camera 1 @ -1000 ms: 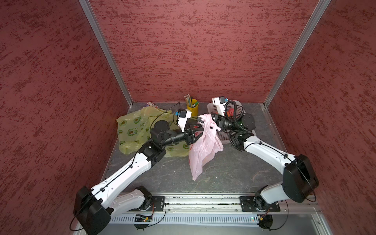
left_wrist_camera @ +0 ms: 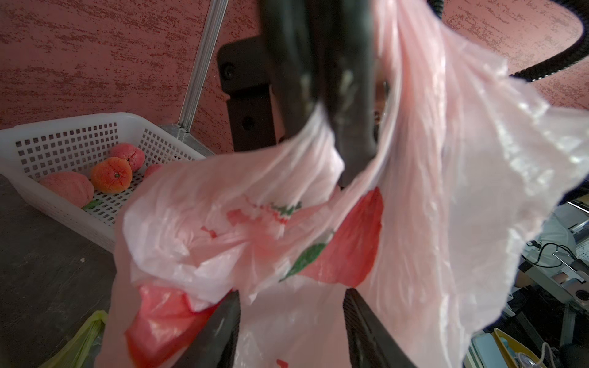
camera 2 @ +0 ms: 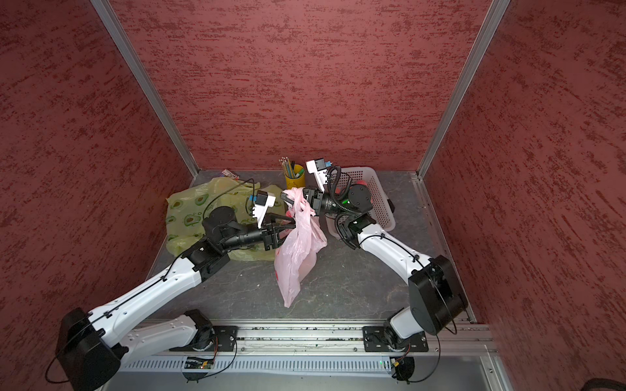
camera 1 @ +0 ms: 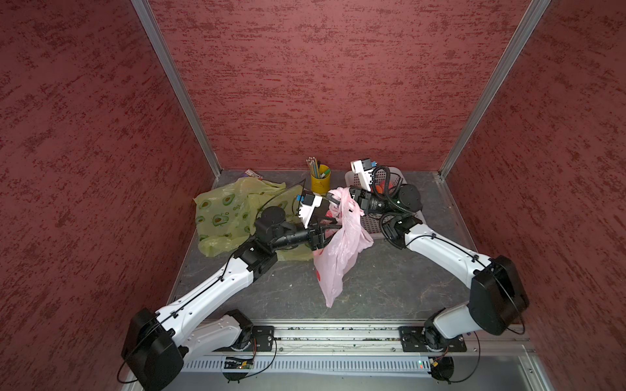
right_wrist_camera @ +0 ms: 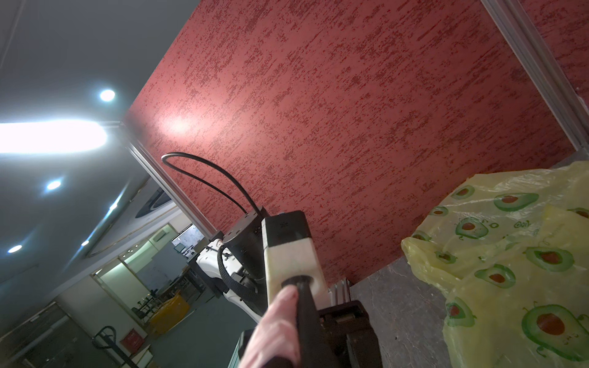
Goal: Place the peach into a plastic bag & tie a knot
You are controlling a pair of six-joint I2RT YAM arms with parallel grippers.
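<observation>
A pink plastic bag point(camera 1: 343, 251) with red and green print hangs over the table, narrowing to a lower point. My right gripper point(camera 1: 334, 197) is shut at the top of it, with film gathered around its dark fingers point(left_wrist_camera: 352, 92). Facing the hanging film, my left gripper stands part open, its two fingertips apart and the bag close in front of them. I cannot tell whether film lies between those fingers or whether the bag contains anything. Peaches point(left_wrist_camera: 111, 175) lie in a white basket point(left_wrist_camera: 58, 199) in the left wrist view.
A yellow-green avocado-print bag point(camera 1: 228, 215) covers the table's left side. Behind the grippers stands a yellow pencil cup point(camera 1: 320, 179). Bare grey tabletop point(camera 1: 410, 280) runs along the front.
The right gripper has barely moved.
</observation>
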